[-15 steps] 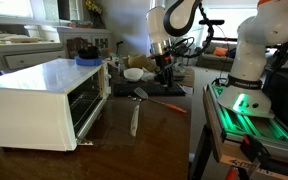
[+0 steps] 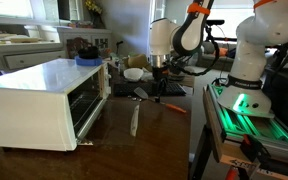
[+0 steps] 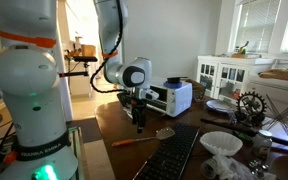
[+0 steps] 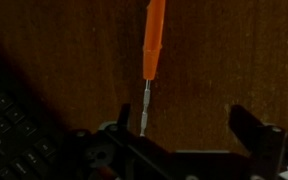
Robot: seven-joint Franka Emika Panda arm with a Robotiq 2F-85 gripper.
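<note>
A spatula with an orange handle [image 4: 154,35] and a thin metal shaft [image 4: 146,100] lies flat on the dark wooden table. In exterior view 2 its handle [image 3: 127,142] points away from the metal head [image 3: 165,133]. My gripper is open above the table, its fingers spread wide with nothing held. The shaft passes between them, nearer the left finger in the wrist view. From exterior view 1, the gripper [image 2: 157,98] appears low over the spatula; whether it touches is hard to tell.
A black keyboard [image 3: 169,157] lies beside the spatula. The white toaster oven [image 2: 44,105] stands at the left, with a pale flat utensil [image 2: 135,120] on the table near it. A white bowl [image 3: 221,141] sits beyond the keyboard. Bare table [image 2: 104,160] lies in front.
My gripper has come down and shifted left in exterior view 1, closer to the spatula. The spatula and the objects around it appear unmoved.
</note>
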